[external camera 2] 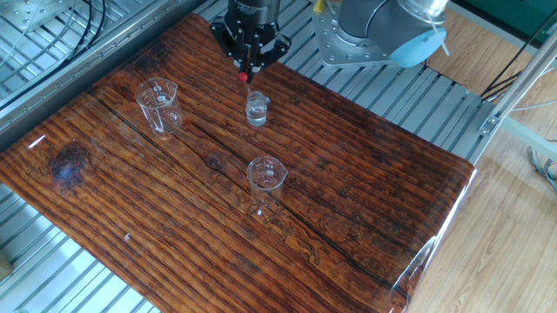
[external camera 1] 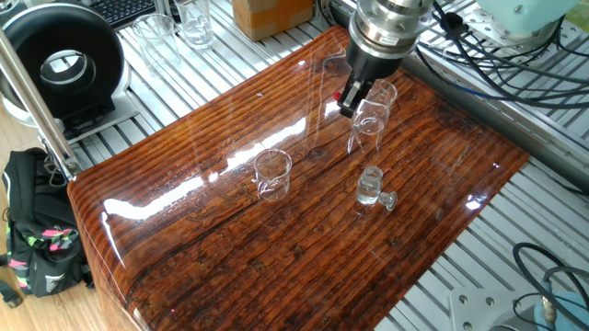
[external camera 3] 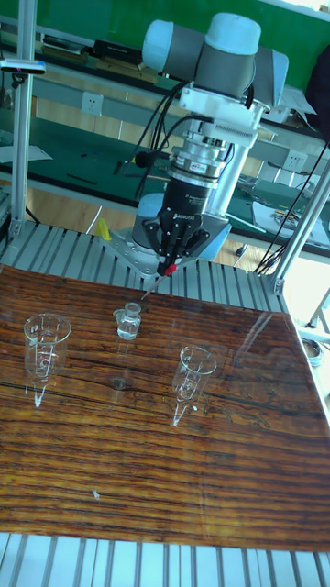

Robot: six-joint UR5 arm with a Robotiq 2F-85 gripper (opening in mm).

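Observation:
My gripper (external camera 3: 168,266) is shut on a dropper with a red bulb (external camera 2: 243,77); its thin stem (external camera 3: 149,291) slants down from the bulb in the third view. Close to the dropper's tip in that view is a small clear glass bottle (external camera 3: 128,321) with liquid in it. The bottle (external camera 1: 368,188) stands upright and uncapped on the wooden table, with its glass stopper (external camera 1: 388,200) lying beside it. Two clear beakers stand apart from the bottle: one beaker (external camera 1: 273,176) in the open, and another beaker (external camera 1: 373,115) partly hidden behind my gripper in the first view.
The glossy wooden board (external camera 1: 230,276) has wide clear stretches. Past its edge, more glassware (external camera 1: 156,41), a cardboard box (external camera 1: 271,14) and a black ring-shaped object (external camera 1: 92,64) stand on slatted metal. Cables (external camera 1: 497,83) hang near the arm's base.

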